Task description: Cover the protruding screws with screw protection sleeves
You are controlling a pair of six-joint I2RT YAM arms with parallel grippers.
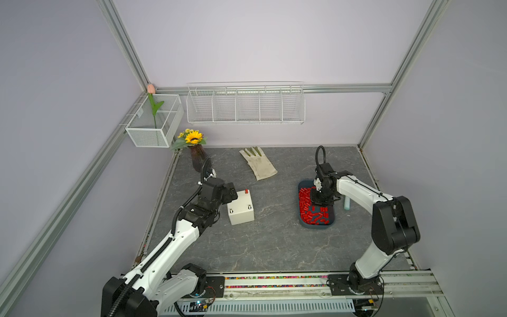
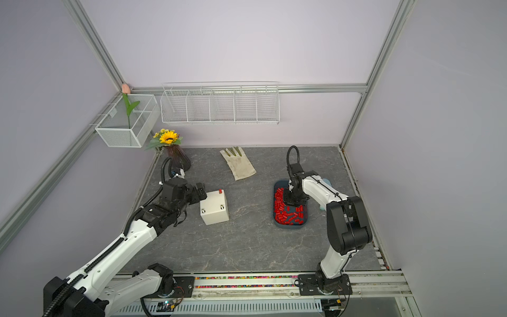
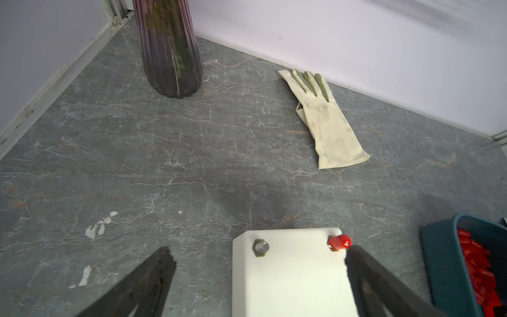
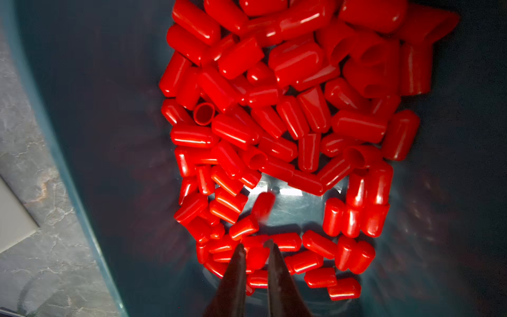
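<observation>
A white box (image 1: pixel 241 210) carries metal screws on its top. Red covers the far right one, a red sleeve (image 3: pixel 339 242), while the far left screw (image 3: pixel 261 247) and the front screws (image 1: pixel 231 210) are bare. My left gripper is open beside the box's far left corner, its blurred fingers well apart. Inside the blue bin (image 1: pixel 315 226), my right gripper points down with a narrow gap between its fingertips. A red sleeve (image 4: pixel 257 257) shows in that gap; whether it touches the fingers is unclear. Just beyond the tips one sleeve (image 4: pixel 263 205) looks motion-blurred.
Sleeves lie heaped in the bin, thickest at one end. A glove (image 1: pixel 258 162) and a flower vase (image 1: pixel 199 158) stand at the back. Free table (image 1: pixel 274 237) lies between box and bin. A pale blue item (image 1: pixel 347 203) is right of the bin.
</observation>
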